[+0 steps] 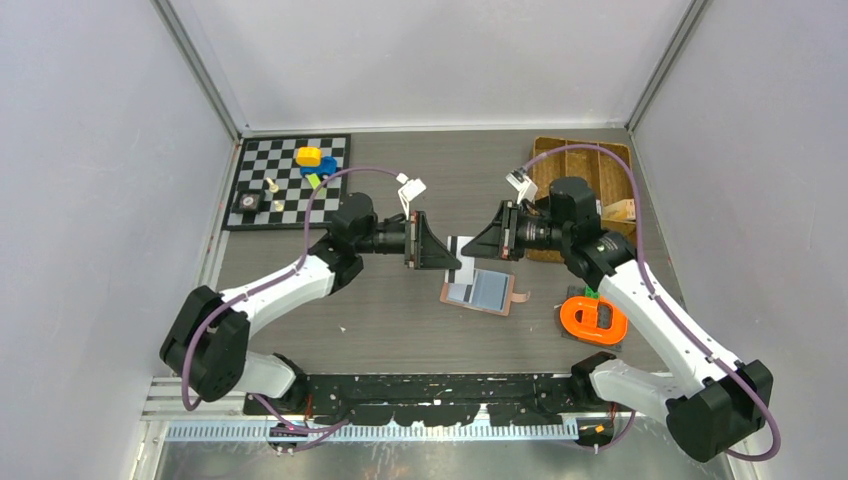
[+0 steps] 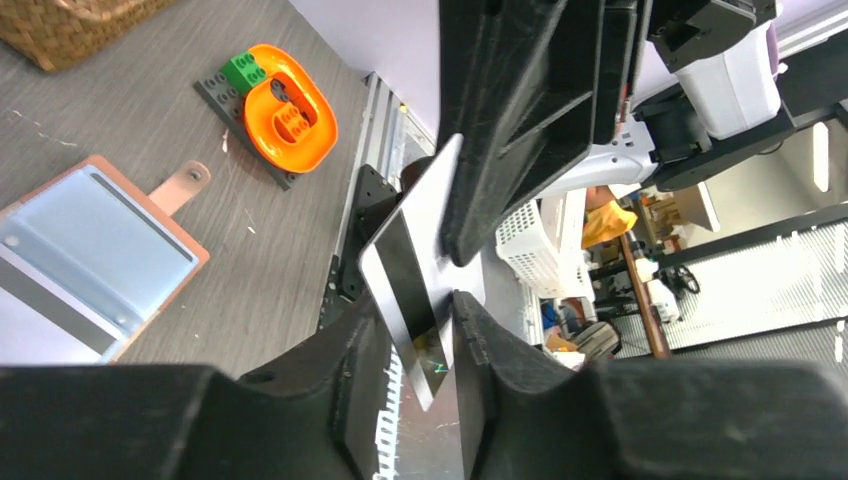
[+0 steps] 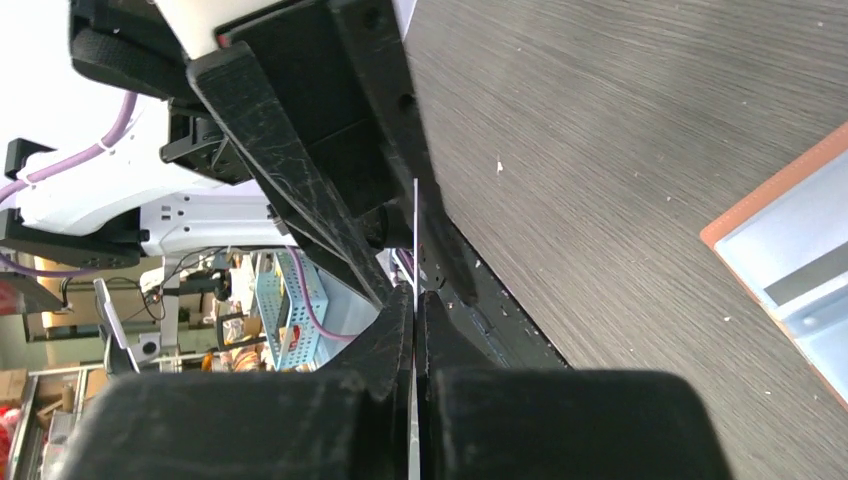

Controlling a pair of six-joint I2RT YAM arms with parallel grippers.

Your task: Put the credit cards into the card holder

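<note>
Held upright between my two grippers is a white credit card [image 1: 466, 275] with a dark stripe, seen edge-on in the right wrist view. My right gripper is shut on this card [image 3: 415, 240]. In the left wrist view, the fingers of my left gripper stand apart, with the card [image 2: 405, 265] passing between them. Open on the table below lies the card holder [image 1: 490, 290], brown-edged with clear pockets and a strap. Its nearer pocket area shows a white, grey-striped surface in the left wrist view.
An orange toy tray [image 1: 568, 318] with a green block sits right of the holder. A woven basket [image 1: 541, 190] stands at the back right, a chessboard [image 1: 240, 218] with toys at the back left. The table's front left is clear.
</note>
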